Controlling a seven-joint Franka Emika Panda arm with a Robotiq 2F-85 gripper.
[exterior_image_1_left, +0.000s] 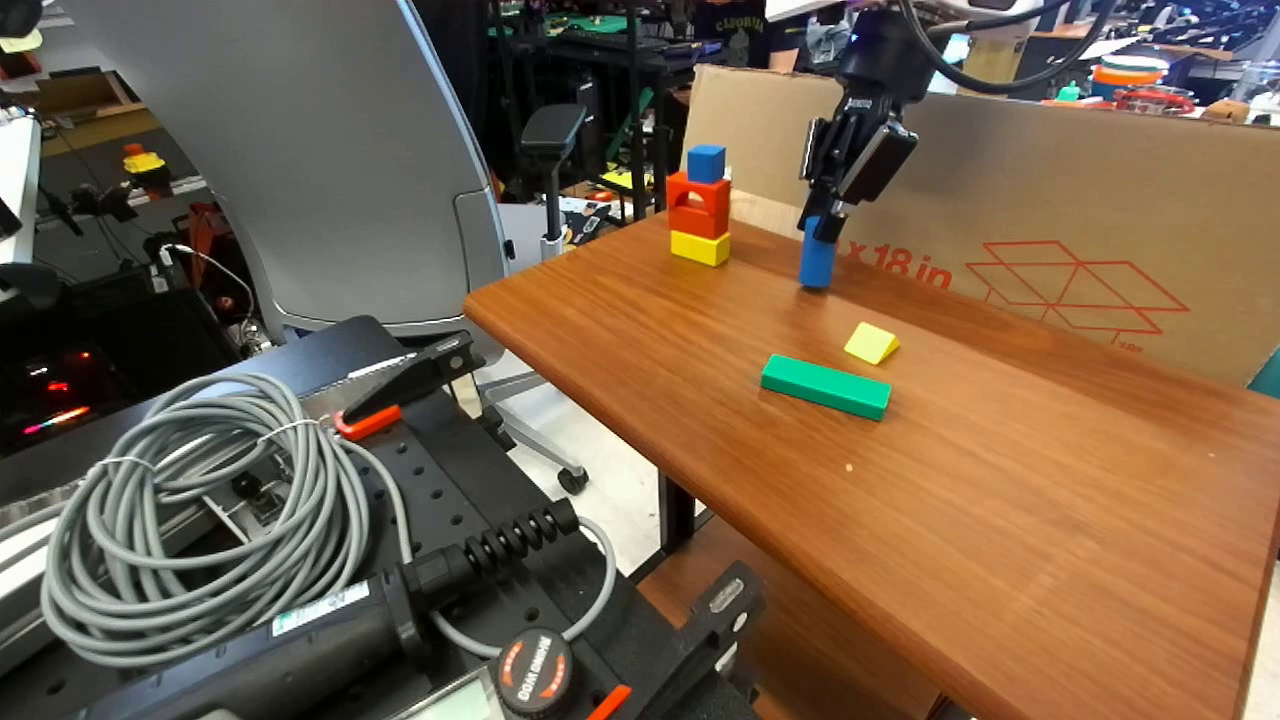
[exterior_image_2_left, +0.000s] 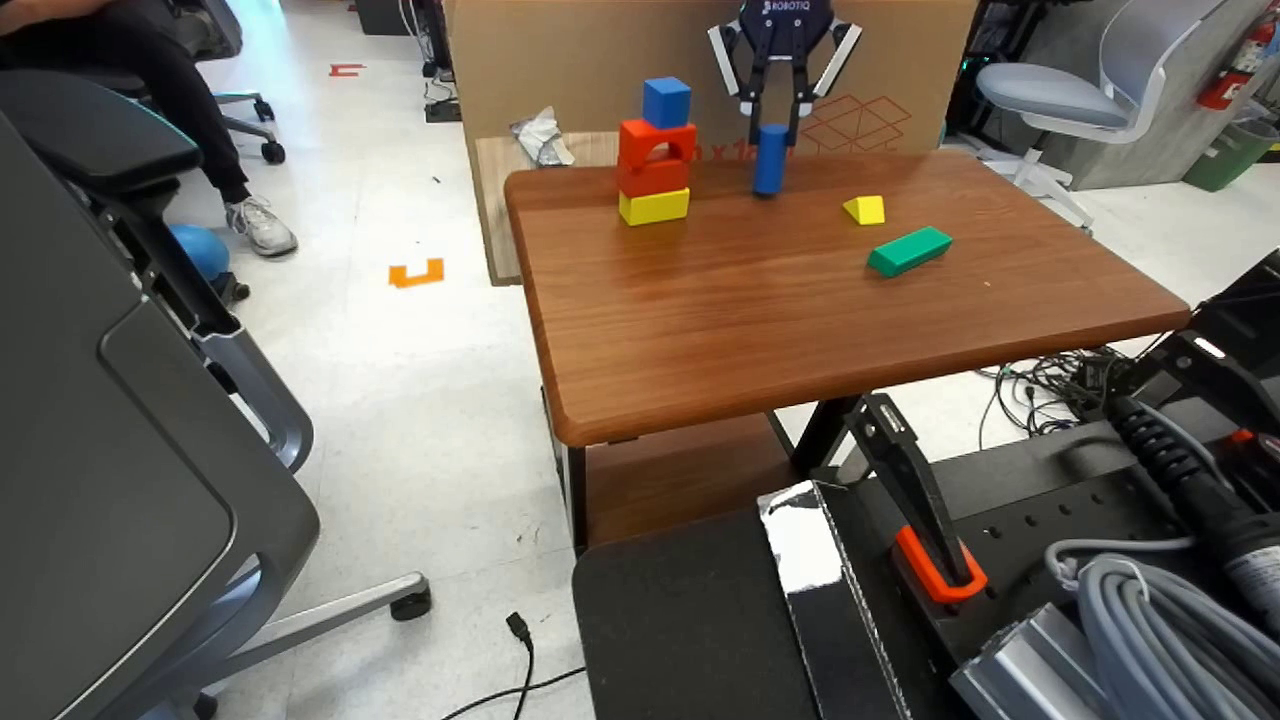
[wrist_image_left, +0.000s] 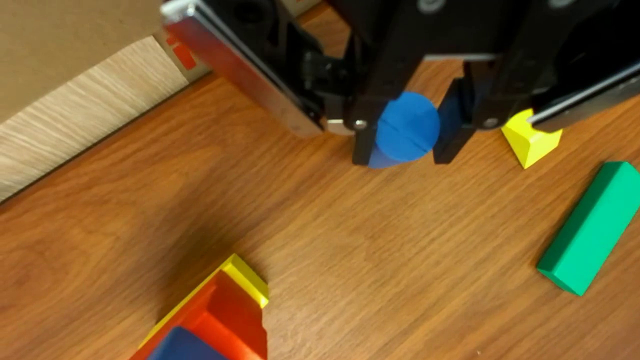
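A blue cylinder (exterior_image_1_left: 817, 260) stands upright between the fingers of my gripper (exterior_image_2_left: 773, 130), which is shut on its upper end. In the wrist view the round top of the blue cylinder (wrist_image_left: 408, 127) shows between the two dark fingertips. Its lower end is at or just above the far part of the wooden table (exterior_image_2_left: 720, 324); I cannot tell whether it touches. To the left in the exterior views stands a stack: a yellow block (exterior_image_2_left: 654, 208) at the bottom, red arch-shaped pieces (exterior_image_2_left: 655, 157) above it, a blue cube (exterior_image_2_left: 667, 103) on top.
A yellow wedge (exterior_image_1_left: 871, 343) and a long green block (exterior_image_1_left: 827, 386) lie on the table, nearer the front than the cylinder. A cardboard sheet (exterior_image_1_left: 1020, 192) rises along the back edge, close behind the gripper. The right and front areas of the tabletop are clear.
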